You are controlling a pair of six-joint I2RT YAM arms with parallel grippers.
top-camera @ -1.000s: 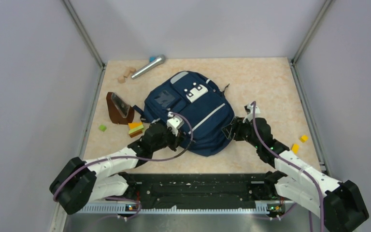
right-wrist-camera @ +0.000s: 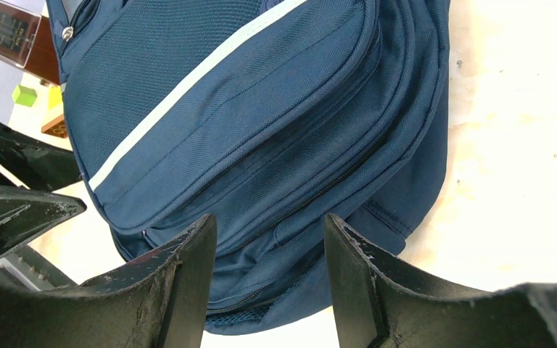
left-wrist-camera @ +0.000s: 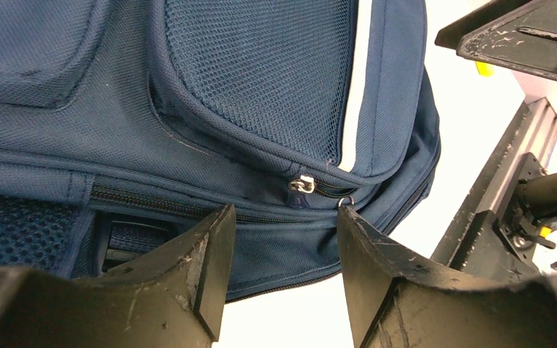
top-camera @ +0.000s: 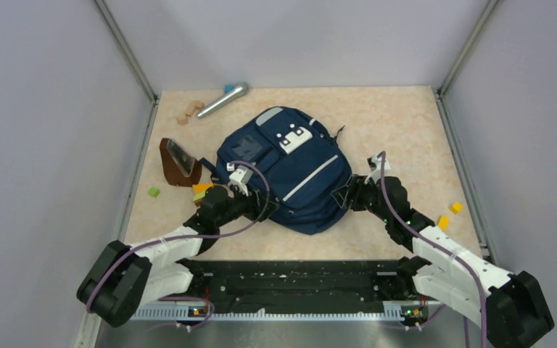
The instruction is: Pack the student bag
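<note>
A navy backpack (top-camera: 290, 156) with a white face patch lies flat on the table, its lower end toward me. At its lower left edge, my left gripper (top-camera: 270, 210) stands open. In the left wrist view, a silver zipper pull (left-wrist-camera: 302, 185) on the front pocket shows beyond the spread fingers (left-wrist-camera: 214, 250), with nothing held between them. Over the lower right edge, my right gripper (top-camera: 341, 199) is also open. The right wrist view shows a dark zipper seam (right-wrist-camera: 333, 177) along the bag's side, beyond the empty gap between the fingers.
A brown stand with a dark-faced object (top-camera: 178, 161) and a stack of coloured pieces lie left of the bag. A silver microphone (top-camera: 223, 100) lies behind with small wooden blocks. Yellow blocks (top-camera: 456, 207) sit far right. The back right table is clear.
My left gripper has shifted left along the bag's lower edge, swinging its wrist. The right arm has barely moved, and the bag lies as before.
</note>
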